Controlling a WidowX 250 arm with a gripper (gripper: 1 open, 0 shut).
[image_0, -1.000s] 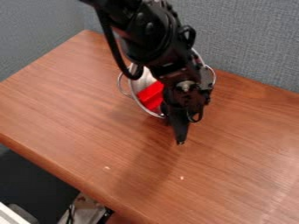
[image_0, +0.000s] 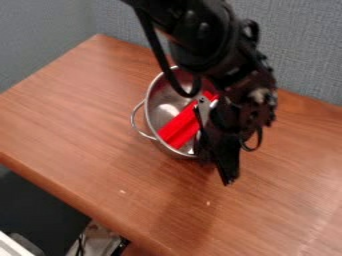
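Note:
A steel pot (image_0: 158, 105) with wire handles stands on the wooden table, partly covered by the black arm. Inside it lies a red object (image_0: 183, 124), long in shape. My gripper (image_0: 229, 175) points down just right of the pot, low over the table at its near right side. Its fingertips look close together, with nothing visible between them, though the dark shape makes this hard to make out.
The wooden table (image_0: 94, 150) is clear to the left, front and right. A grey partition (image_0: 301, 50) runs along the back. Below the table's front left edge is a dark gap with some light items.
The arm and gripper have moved right and a little toward the front, uncovering more of the pot and the red object inside it.

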